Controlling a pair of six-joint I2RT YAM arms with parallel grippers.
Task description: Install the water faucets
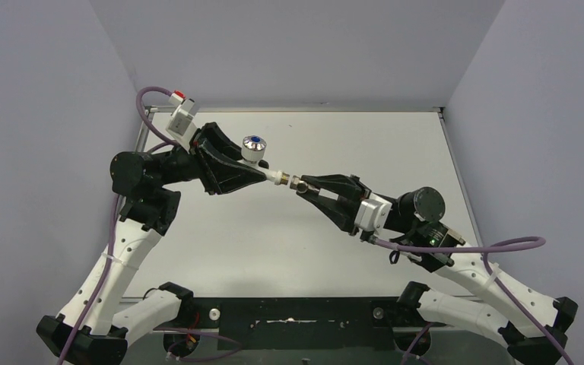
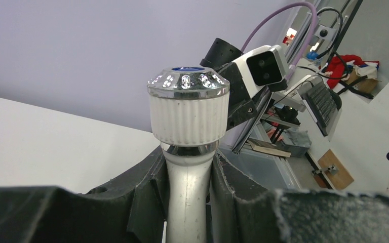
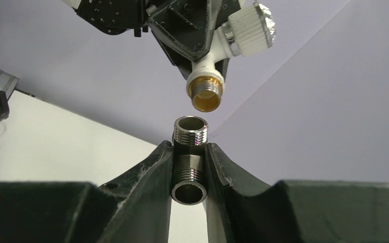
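A white valve (image 2: pixel 188 119) with a ribbed knob, chrome cap and blue centre is clamped in my left gripper (image 1: pixel 265 170), knob up. Its brass threaded end (image 3: pixel 205 93) points toward the right arm. My right gripper is shut on a metal threaded fitting (image 3: pixel 190 132), which has a second threaded opening (image 3: pixel 189 193) on its side. In the right wrist view a small gap shows between the fitting's threaded end and the brass end. From the top, the two ends look close together and roughly in line, and contact cannot be told there.
Below both grippers, the white tabletop (image 1: pixel 274 251) is bare. Grey walls (image 1: pixel 547 152) enclose the sides and back. Purple cables (image 1: pixel 502 247) loop along both arms.
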